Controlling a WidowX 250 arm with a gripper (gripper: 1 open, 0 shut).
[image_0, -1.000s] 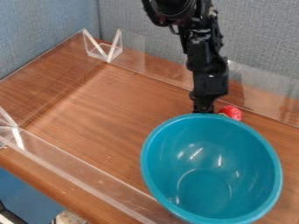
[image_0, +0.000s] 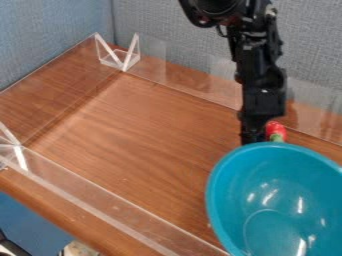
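Observation:
A large glossy blue bowl (image_0: 274, 210) fills the lower right, partly cut off by the frame's edge. The black gripper (image_0: 254, 130) reaches down to just behind the bowl's far rim; its fingertips are dark and partly hidden there, so what lies between them does not show. A small red object with some green (image_0: 275, 130) sits behind the bowl, right beside the gripper's lower end.
Clear low walls (image_0: 174, 72) edge the wooden table (image_0: 127, 130), with clear brackets at the back left and front left. The table's left and middle are bare. Grey and blue panels stand behind.
The bowl has shifted to the right, toward the frame's edge. The gripper has moved right and a little down along with it.

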